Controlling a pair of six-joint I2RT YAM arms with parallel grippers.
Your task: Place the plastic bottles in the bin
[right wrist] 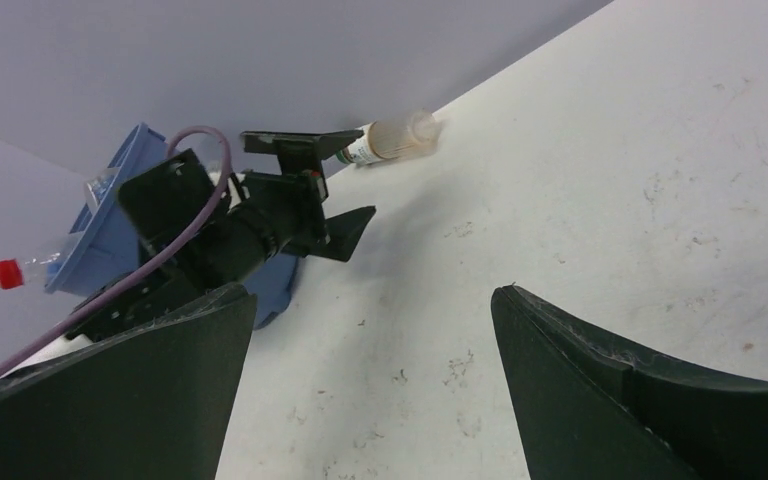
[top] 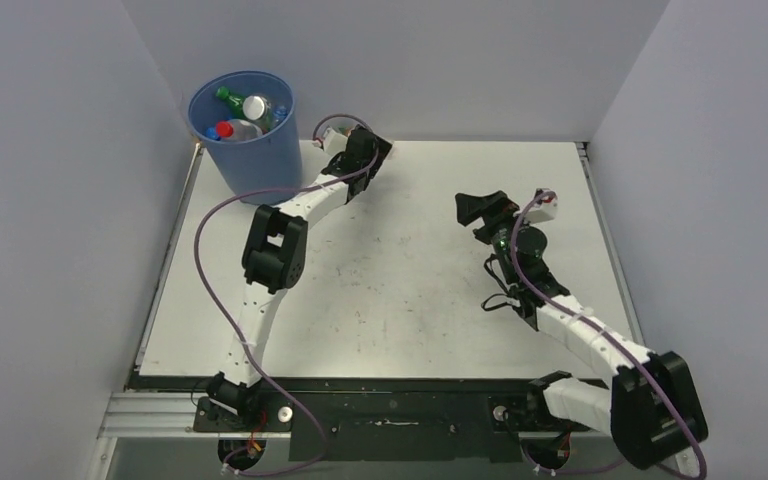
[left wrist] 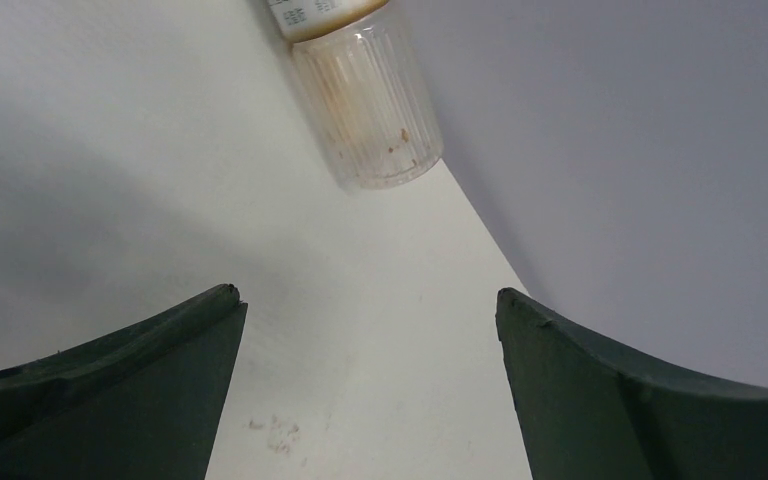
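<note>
A clear plastic bottle with a white label lies on its side along the table's back edge; its ribbed lower part (left wrist: 365,110) shows in the left wrist view, and the top view has it mostly hidden under my left arm. My left gripper (top: 375,150) hangs over it, open and empty, the bottle just beyond its fingertips. My right gripper (top: 485,208) is open and empty over the right half of the table. The blue bin (top: 255,165) at back left holds several bottles, among them green and red-capped ones.
The white table (top: 390,300) is bare in its middle and front. Grey walls stand at the back and both sides, close behind the bottle. The bin sits beside my left arm.
</note>
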